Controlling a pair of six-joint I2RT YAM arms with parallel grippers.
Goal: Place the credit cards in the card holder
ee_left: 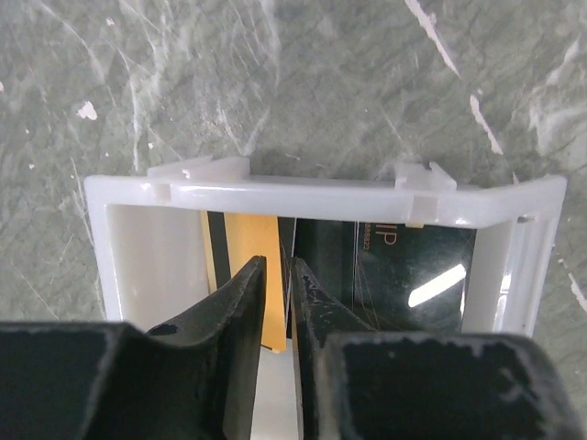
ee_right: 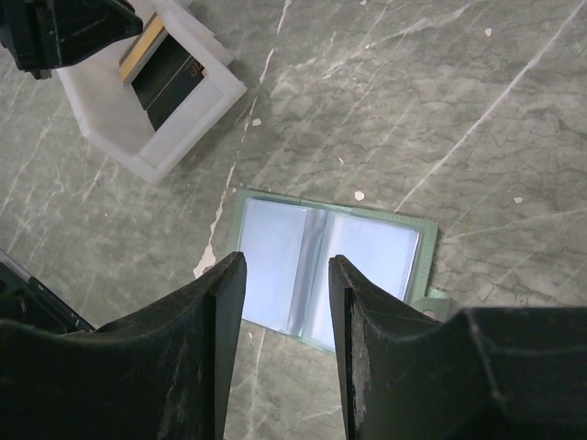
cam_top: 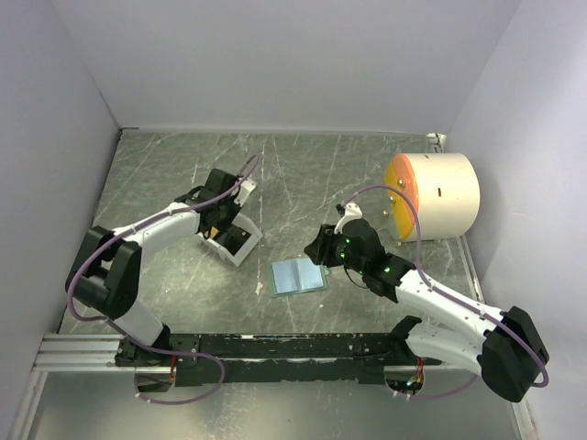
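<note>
A white tray point(cam_top: 244, 255) on the table's left holds cards: in the left wrist view, an orange card point(ee_left: 252, 238) at left and dark cards point(ee_left: 413, 275) at right. My left gripper hangs over the tray at the orange card's right edge, fingertips close together; whether anything is between them is unclear. The card holder point(cam_top: 298, 276), an open sleeve with two clear pockets point(ee_right: 266, 257), lies at the front centre. My right gripper is above it, fingers apart, with nothing between them.
A white cylinder with an orange face point(cam_top: 440, 197) stands at the back right. The back and middle of the grey table point(cam_top: 303, 174) are otherwise clear. Walls border both sides and the back.
</note>
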